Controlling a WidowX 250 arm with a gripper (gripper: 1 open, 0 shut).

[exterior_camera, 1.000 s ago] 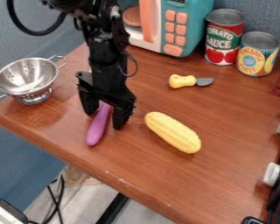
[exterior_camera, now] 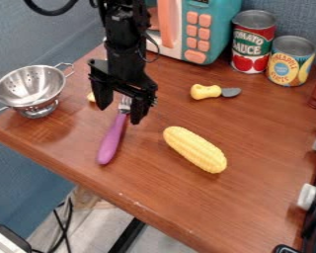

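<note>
My black gripper (exterior_camera: 122,99) hangs over a purple toy (exterior_camera: 111,142) on the wooden table, its fingers above the toy's upper end, which has a pale part between them. Whether the fingers hold anything is hard to tell. A toy corn cob (exterior_camera: 196,150) lies to the right. A steel colander (exterior_camera: 29,91) sits at the left edge. A yellow-handled utensil (exterior_camera: 208,92) lies behind the corn.
A teal toy microwave (exterior_camera: 194,30), a tomato can (exterior_camera: 251,44) and another can (exterior_camera: 290,61) stand at the back. A black appliance (exterior_camera: 314,208) lines the right edge. The table's front middle (exterior_camera: 174,198) is clear.
My gripper has risen from lower over the purple toy, exposing more of its upper end. The purple toy stays in about the same place.
</note>
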